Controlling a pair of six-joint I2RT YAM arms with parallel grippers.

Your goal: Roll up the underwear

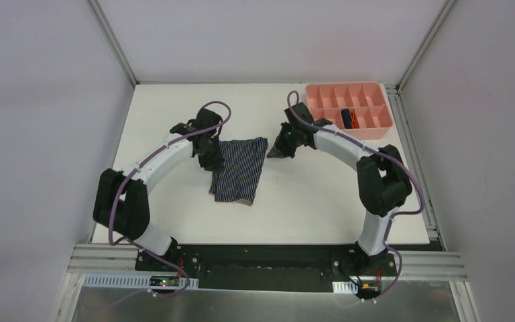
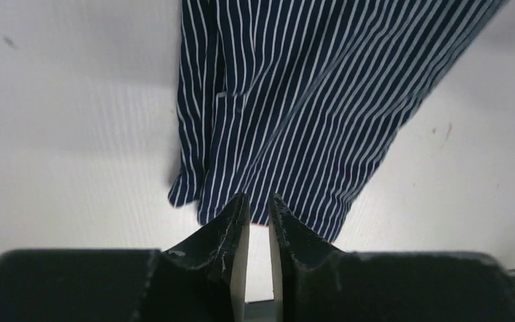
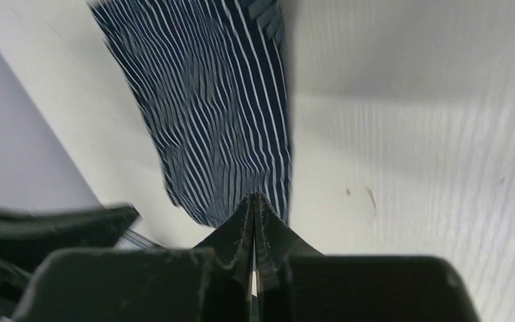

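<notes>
The dark blue, white-striped underwear (image 1: pixel 240 171) lies mostly flat on the white table, with an orange-edged end toward the front. Along its left side, a narrow folded strip (image 2: pixel 189 134) shows in the left wrist view. Over that left side hangs my left gripper (image 1: pixel 214 166), its fingers (image 2: pixel 239 215) slightly apart with only bare gap between them. Just right of the cloth's upper right edge, my right gripper (image 1: pixel 273 155) is shut; no fabric shows between its fingertips. The left arm hides part of the cloth's left edge from above.
A pink divided box (image 1: pixel 323 122) stands at the back right, with a dark rolled item (image 1: pixel 347 119) and something red (image 1: pixel 355 120) in one compartment. Table space is clear in front and to both sides of the cloth.
</notes>
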